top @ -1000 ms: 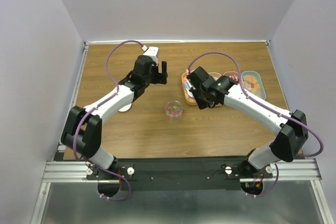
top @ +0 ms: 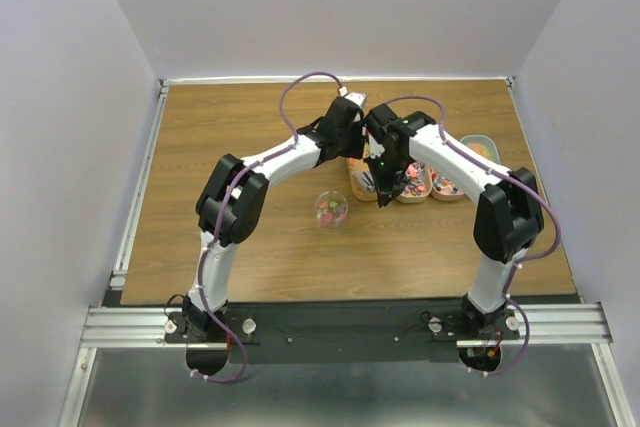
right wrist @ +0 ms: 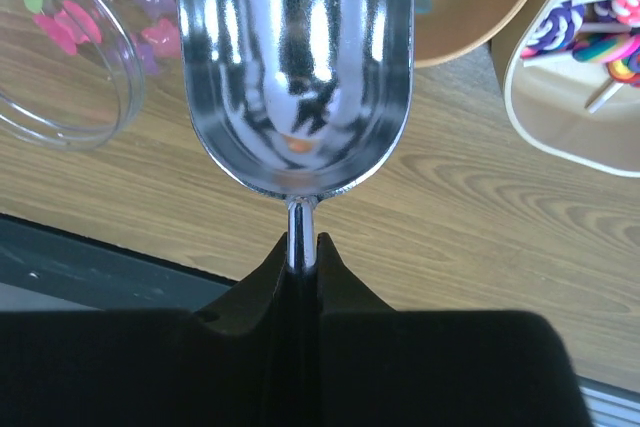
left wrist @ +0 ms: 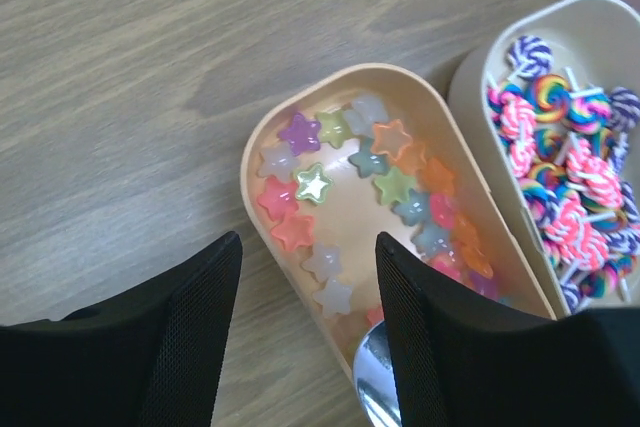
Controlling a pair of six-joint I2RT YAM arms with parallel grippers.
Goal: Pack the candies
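My right gripper is shut on the handle of a metal scoop (right wrist: 295, 67), held over the candy area. My left gripper hangs open over a tan container of star candies (left wrist: 270, 107), with the scoop's shiny edge (left wrist: 376, 377) below its fingers. Beside that container is a bin of swirl lollipops (left wrist: 570, 177). A clear round bowl (top: 331, 209) with colourful candies sits on the table, left of the containers.
Another container (top: 480, 147) stands at the right. The wooden table (top: 230, 267) is largely clear at the front and left. The two arms are close together over the containers.
My left gripper has moved right, from beside the containers to over them, close to the right one. The right arm has lowered its gripper and its forearm has swung.
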